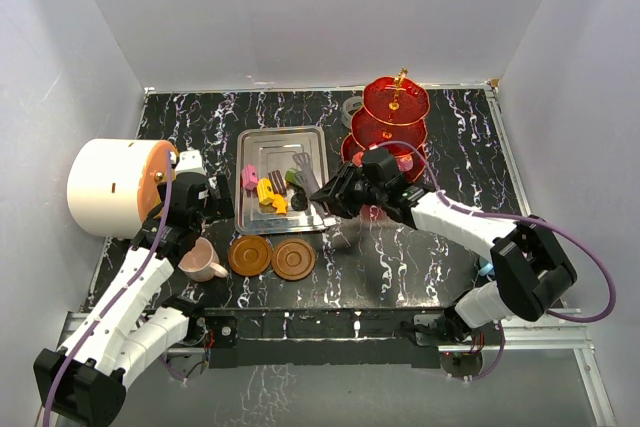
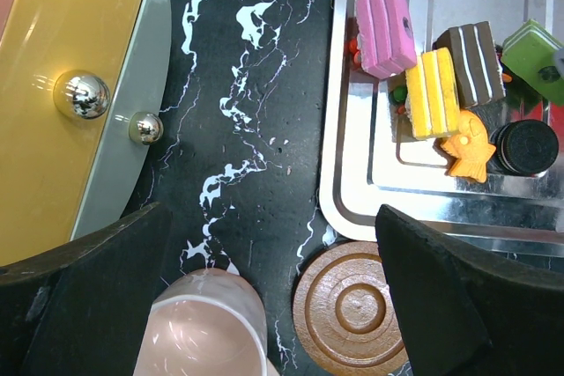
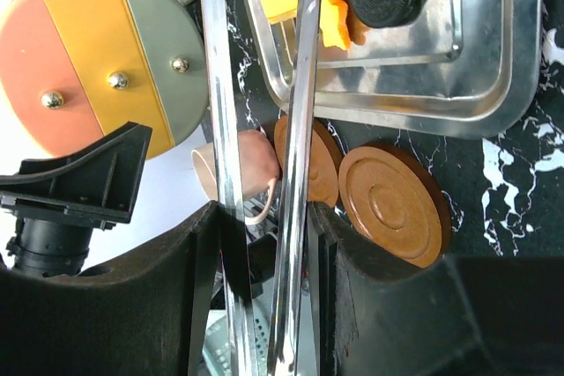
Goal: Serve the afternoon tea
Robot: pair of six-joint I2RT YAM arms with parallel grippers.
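Note:
My right gripper [image 1: 328, 203] is shut on metal tongs [image 3: 297, 147], one arm against each of its fingers [image 3: 196, 257]. The tongs' far ends reach over the silver tray's right half, near the green cake [image 2: 534, 61], and stand a little apart. On the tray [image 1: 256, 141] lie also a pink cake [image 2: 386, 29], a yellow cake [image 2: 434, 92], a brown striped cake [image 2: 471, 63], an orange fish-shaped piece [image 2: 469, 147] and a black round cookie [image 2: 527, 147]. My left gripper stands open and empty left of the tray. A red three-tier stand [image 1: 390, 132] rises behind my right gripper.
A pinkish mug [image 1: 203, 260] and two brown coasters [image 1: 249, 255] sit in front of the tray. At the left is a large white cylinder [image 1: 105, 187] with a coloured, knobbed face. The dark table's right side is largely clear.

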